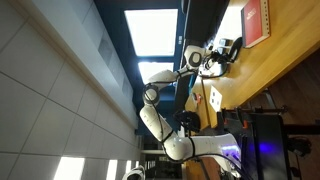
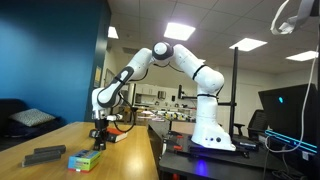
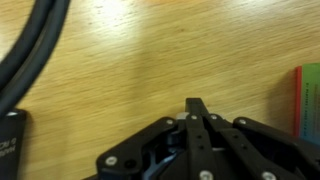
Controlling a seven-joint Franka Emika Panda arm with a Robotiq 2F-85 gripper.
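Observation:
Over the wooden table (image 3: 110, 90) my gripper hangs with its dark fingers together, and nothing shows between them in the wrist view. Bare wood lies ahead of the fingertips. A box with a red edge and a green face (image 3: 311, 100) stands at the right border of that view, apart from the fingers. Exterior view 2 has the gripper (image 2: 99, 138) low over the table, behind a colourful box (image 2: 83, 159).
A black object (image 3: 11, 140) is at the wrist view's left edge, below thick black cables (image 3: 38, 55). In exterior view 2, a long dark block (image 2: 43, 155) lies left of the colourful box. A red flat item (image 1: 256, 22) lies on the table in exterior view 1.

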